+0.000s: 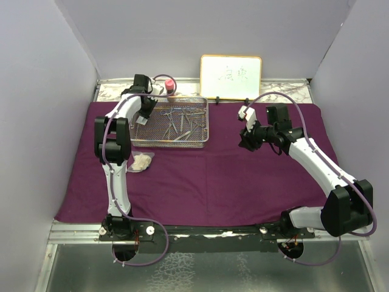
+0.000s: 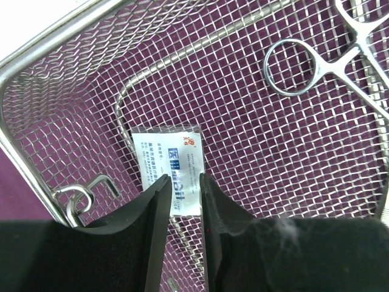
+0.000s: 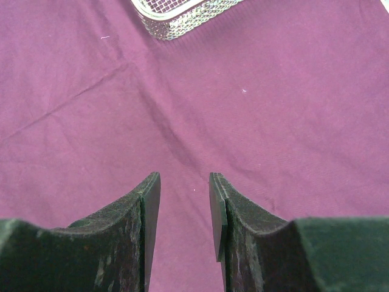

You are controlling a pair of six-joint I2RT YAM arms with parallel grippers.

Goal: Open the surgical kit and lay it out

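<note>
A wire mesh instrument basket (image 1: 202, 139) holds several scissors, clamps and other steel tools. In the left wrist view a small white printed packet (image 2: 167, 155) lies on the mesh floor in a corner, beside looped scissor handles (image 2: 289, 91). My left gripper is over that packet, fingertips a little apart; whether it touches the packet I cannot tell. My right gripper hangs open above bare purple cloth, right of the basket, with nothing between its fingers.
A bag of pale material (image 1: 141, 162) lies in front of the basket. A pink-red container (image 1: 169, 86) stands behind it, and a whiteboard (image 1: 231, 76) at the back. The cloth (image 1: 200, 182) is otherwise clear at front and right.
</note>
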